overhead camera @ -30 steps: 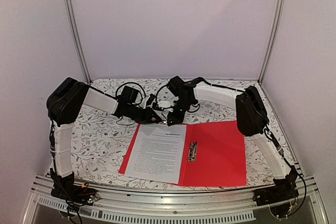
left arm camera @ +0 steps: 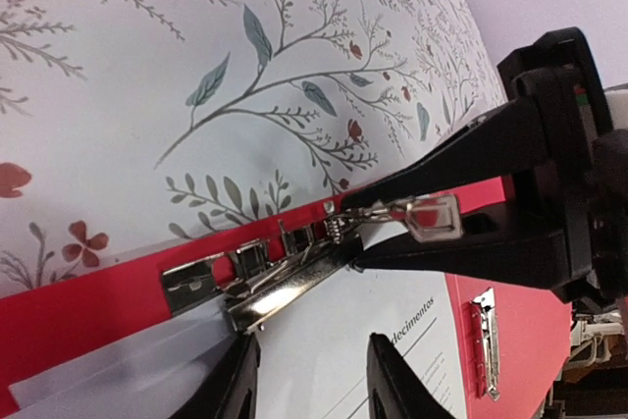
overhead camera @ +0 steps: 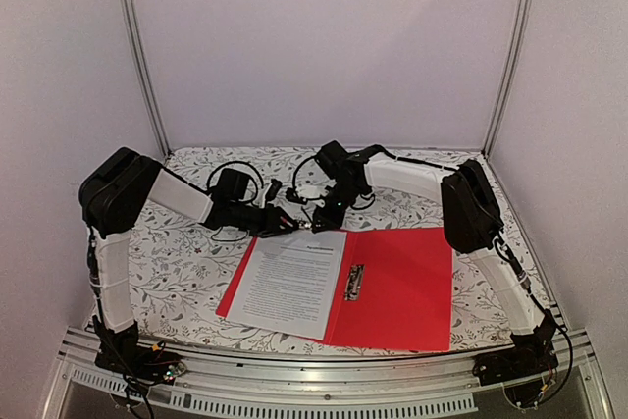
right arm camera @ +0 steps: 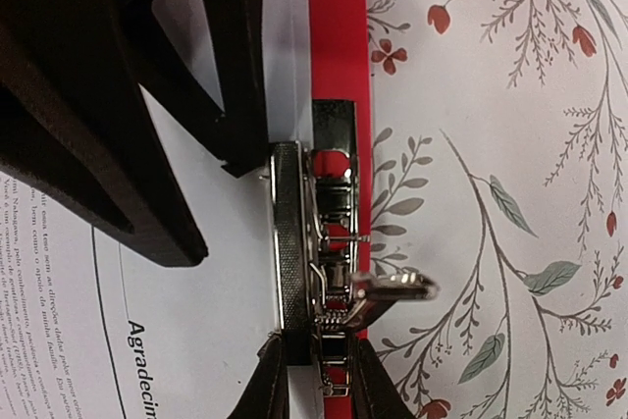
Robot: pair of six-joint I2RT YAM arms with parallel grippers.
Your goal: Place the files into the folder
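Note:
The red folder point(overhead camera: 402, 291) lies open, white printed sheets point(overhead camera: 285, 282) on its left half. A metal clip point(left arm camera: 294, 282) runs along the sheets' top edge, its lever point(right arm camera: 392, 287) raised. My left gripper is part open at the clip's near end, fingertips low over paper. My right gripper has its fingertips at the clip beside the lever; whether it grips anything I cannot tell. In the top view both grippers meet at the folder's top edge.
A second metal clip point(overhead camera: 354, 282) lies on the folder's spine. The patterned tabletop point(overhead camera: 177, 282) is clear around the folder, bounded by walls at back and sides.
The folder and sheets have shifted slightly left in the top view. My left arm has moved slightly left; the right arm is nearly unchanged.

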